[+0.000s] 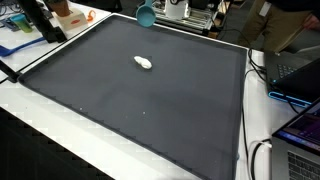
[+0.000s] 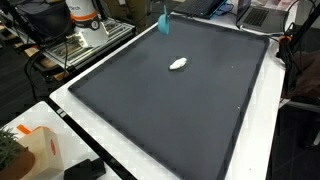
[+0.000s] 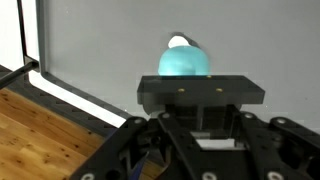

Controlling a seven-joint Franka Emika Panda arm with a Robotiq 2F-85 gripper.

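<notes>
A rounded turquoise object (image 1: pixel 146 16) hangs over the far edge of the dark grey board, and its upper part runs out of exterior view 1. In exterior view 2 the same turquoise object (image 2: pixel 164 23) shows at the far left side of the board. My gripper is shut on it, and the black fingers cover its near part. A small white object (image 1: pixel 143 63) lies alone on the board, apart from the turquoise one. In the wrist view a white piece (image 3: pixel 178 42) peeks out just beyond the turquoise object, mostly hidden.
The grey board (image 1: pixel 150 100) is otherwise bare, with wide free room. Laptops (image 1: pixel 300 160) stand along the right side in exterior view 1. Boxes and clutter (image 1: pixel 68 18) sit at the far left. A plant pot (image 2: pixel 12 155) is near in exterior view 2.
</notes>
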